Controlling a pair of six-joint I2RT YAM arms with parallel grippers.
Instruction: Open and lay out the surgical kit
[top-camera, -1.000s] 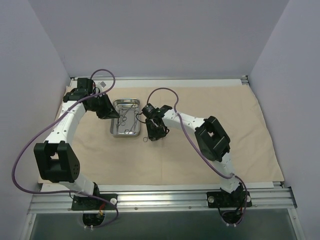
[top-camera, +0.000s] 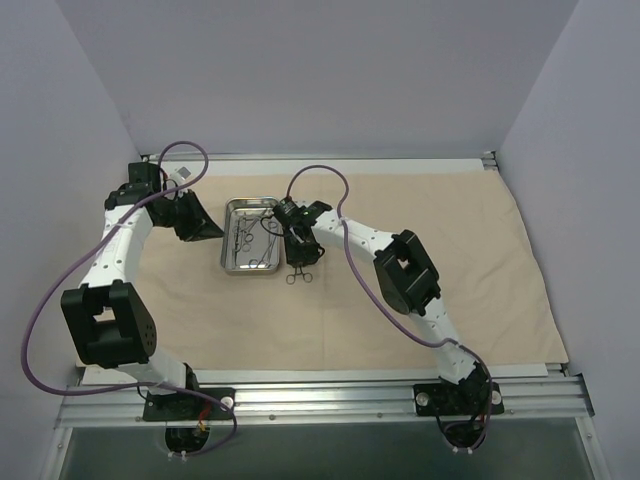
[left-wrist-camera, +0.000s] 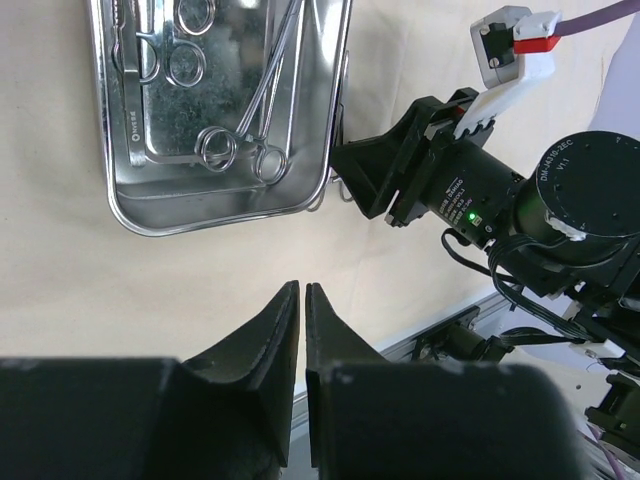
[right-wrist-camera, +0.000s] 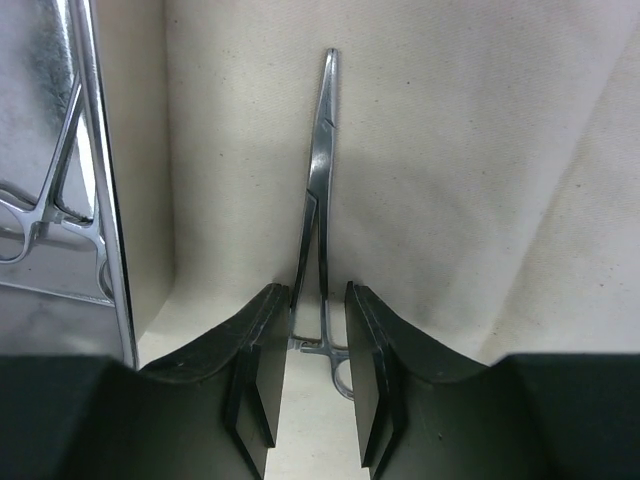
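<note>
A steel tray (top-camera: 226, 258) holds several ring-handled instruments, whose loops (left-wrist-camera: 214, 149) show in the left wrist view. Outside it, just right of the tray, one clamp (right-wrist-camera: 320, 170) lies flat on the cloth, its tip pointing to the far side. Over its handles stands my right gripper, open, with the clamp's shanks in the gap between the fingers; contact with them cannot be made out. My left gripper hangs near the tray's left side (top-camera: 222, 236), fingertips slightly apart and nothing between them.
Beige cloth (top-camera: 430, 310) covers the table, with wide free room to the right and in front of the tray. A flat ruler-like tool (left-wrist-camera: 131, 100) lies inside the tray. The right arm (left-wrist-camera: 470, 190) stands close beside the tray's edge.
My left gripper has drawn leftward, away from the tray. My right gripper has shifted left and away from the near side, so both of the clamp's finger rings now show.
</note>
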